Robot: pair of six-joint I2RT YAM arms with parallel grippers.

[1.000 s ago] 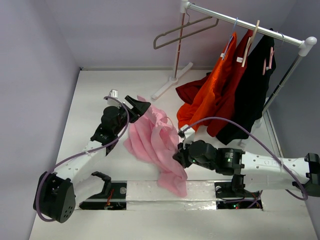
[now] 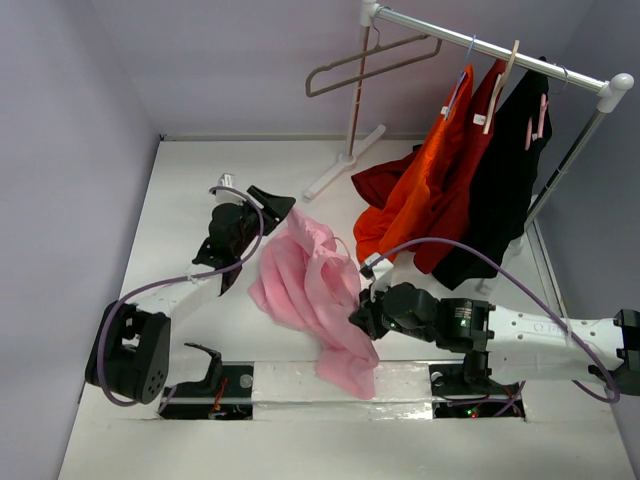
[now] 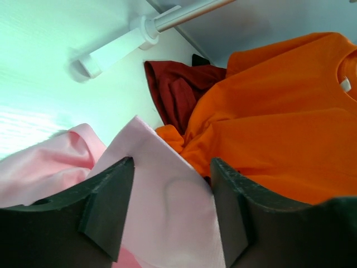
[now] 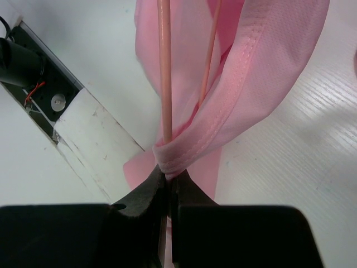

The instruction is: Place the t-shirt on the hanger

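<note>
The pink T-shirt (image 2: 305, 285) lies bunched across the middle of the table, a pink hanger (image 4: 165, 67) showing within its folds in the right wrist view. My right gripper is shut on the hanger and the shirt's hemmed fabric. My left gripper (image 2: 277, 202) is at the shirt's upper end, fingers apart; in the left wrist view a peak of pink fabric rises between them, and whether it touches them I cannot tell.
A rail (image 2: 483, 47) at the back carries an empty grey hanger (image 2: 360, 72) and hung orange (image 2: 410, 190), dark red and black (image 2: 493, 215) garments on the right. The rail's white foot (image 2: 330, 173) stands behind the shirt. The table is clear at back left.
Over the last second my left arm has moved slightly back and left, its wrist turning. My right gripper and the shirt's near part have shifted very slightly toward the front.
</note>
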